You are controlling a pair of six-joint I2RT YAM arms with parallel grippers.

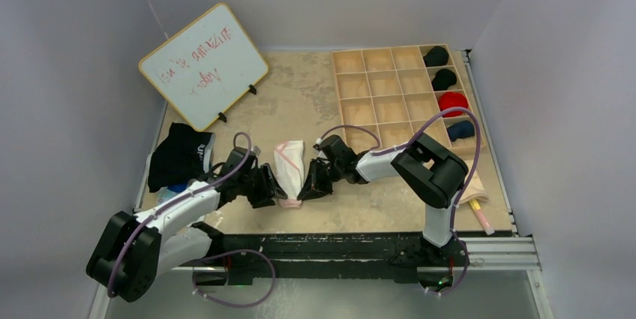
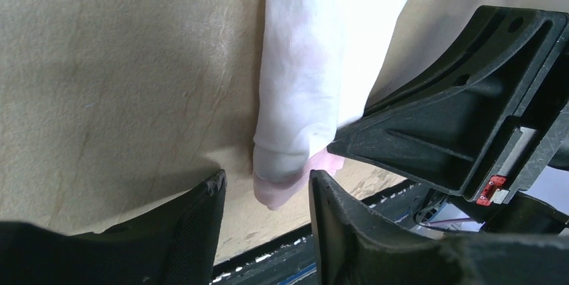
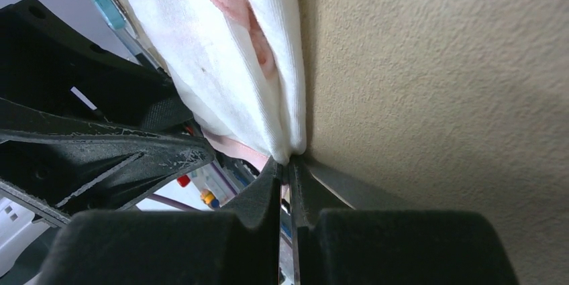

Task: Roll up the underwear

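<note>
A white underwear with pink trim (image 1: pixel 289 165) lies folded in a long strip on the table, its pink band (image 2: pixel 278 191) at the near end. My right gripper is shut on that near end from the right side. My left gripper stands part open at the same end, its fingertips either side of the pink band in its wrist view; whether it touches the cloth I cannot tell.
A wooden grid box (image 1: pixel 373 86) with dark and red rolled items stands at the back right. A whiteboard (image 1: pixel 202 64) and black cloths (image 1: pixel 176 157) are on the left. The table behind the underwear is clear.
</note>
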